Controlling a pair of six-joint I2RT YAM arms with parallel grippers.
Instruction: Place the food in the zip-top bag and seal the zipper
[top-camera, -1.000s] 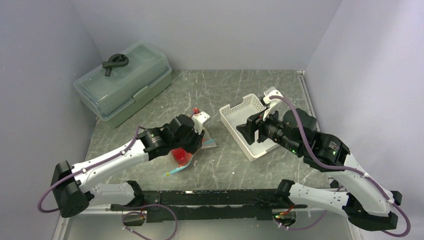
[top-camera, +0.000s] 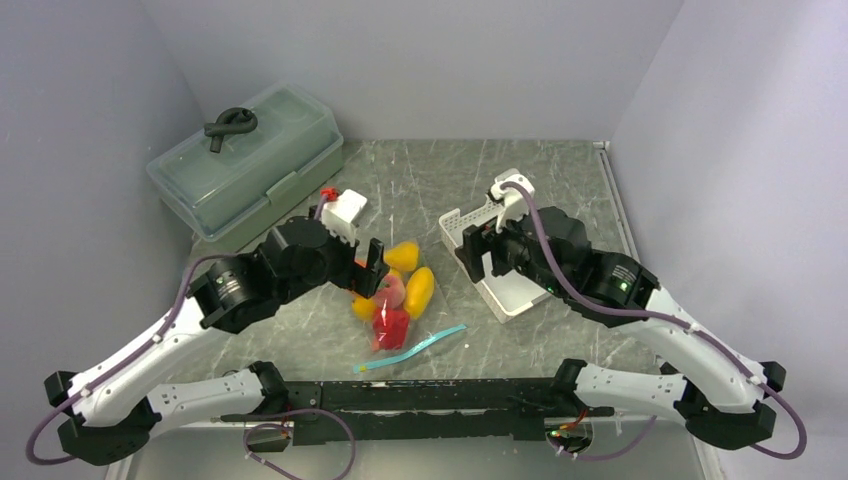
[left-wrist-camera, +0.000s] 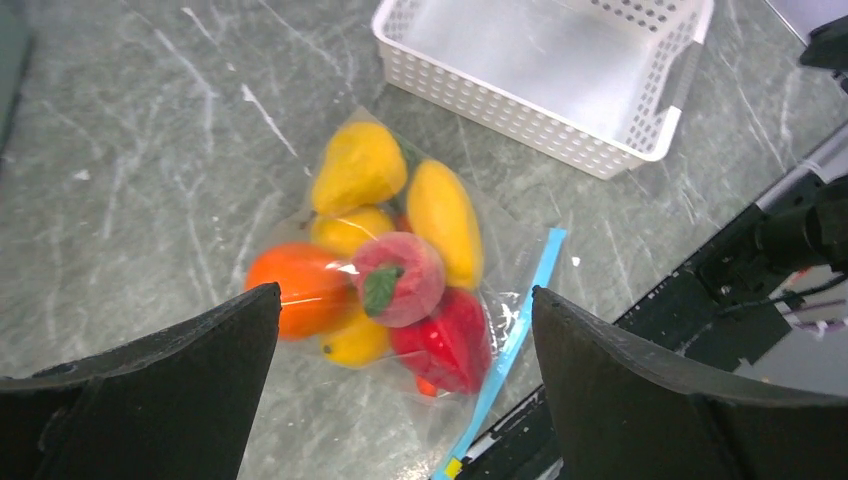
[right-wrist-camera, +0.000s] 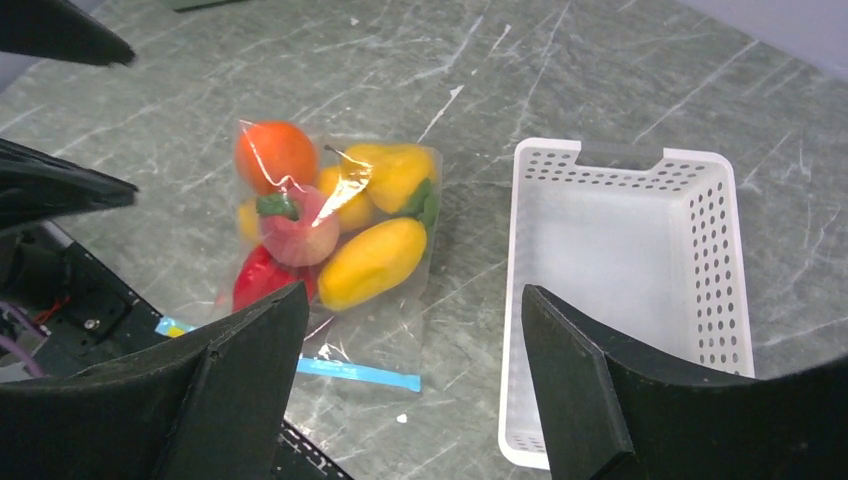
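Note:
The clear bag lies flat on the table with the food inside: a yellow pear, a mango, an orange, a peach, a red pepper and lemon-like pieces. Along the bag's near edge runs its blue zip strip, with a yellow piece at the left end. Above the bag hangs my left gripper, open and empty, clear of the plastic. My right gripper, also open and empty, hovers over the left side of the white basket.
The basket is empty in the part that shows, to the right of the bag. A green lidded box fills the back left, a dark coiled thing on its lid. Bare table shows behind the bag.
My left gripper has opened and risen back to the left, off the bag. The bag has settled flat, its strip farther right than a second ago. The right gripper has shifted slightly left.

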